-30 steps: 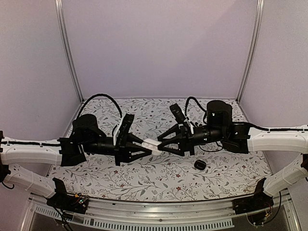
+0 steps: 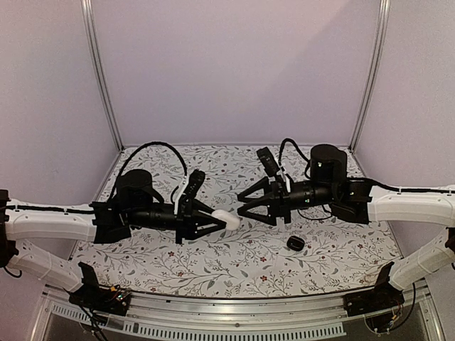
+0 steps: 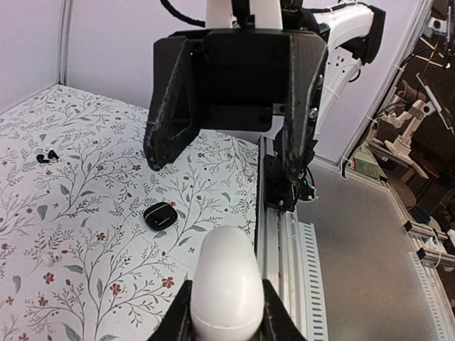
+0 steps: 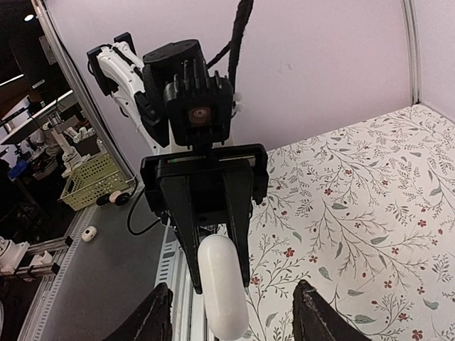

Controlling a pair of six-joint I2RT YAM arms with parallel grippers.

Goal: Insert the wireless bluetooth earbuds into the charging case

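Observation:
My left gripper [image 2: 212,222] is shut on the white charging case [image 2: 226,219], held in mid-air at the centre; in the right wrist view the case [image 4: 222,284] looks closed, with its rounded top towards me. Just to its right, my right gripper [image 2: 247,202] stands open with nothing between its fingers, apart from the case. In the left wrist view, small white earbud-like pieces [image 3: 50,258] lie on the patterned surface, too small to make out clearly.
A black square object [image 2: 295,243] lies on the table below the right arm, and small dark pieces [image 3: 46,158] show in the left wrist view. The patterned table [image 2: 178,270] is otherwise mostly clear, with a metal rail [image 2: 234,320] along its front.
My right gripper has drawn back to the right from the case. The case's outline in the top view has become smoother, and the left gripper has shifted slightly.

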